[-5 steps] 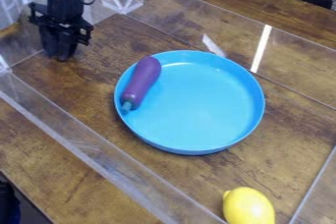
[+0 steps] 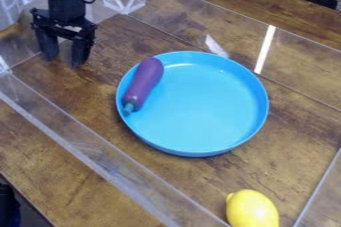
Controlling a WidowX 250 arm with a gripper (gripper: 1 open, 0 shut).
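Note:
My black gripper (image 2: 64, 34) is low over the wooden surface at the upper left, fingers apart and pointing down, with nothing visible between them. A purple eggplant (image 2: 142, 84) lies on the left part of a round blue plate (image 2: 210, 112). A yellow lemon (image 2: 252, 209) lies at the bottom right, apart from the plate.
Clear plastic walls (image 2: 107, 151) border the wooden surface (image 2: 80, 102). The area between my gripper and the plate is bare, as is the wood at the upper right.
My gripper has shifted slightly toward the front of the view and spread into clearer sight. The eggplant, plate and lemon stay where they were.

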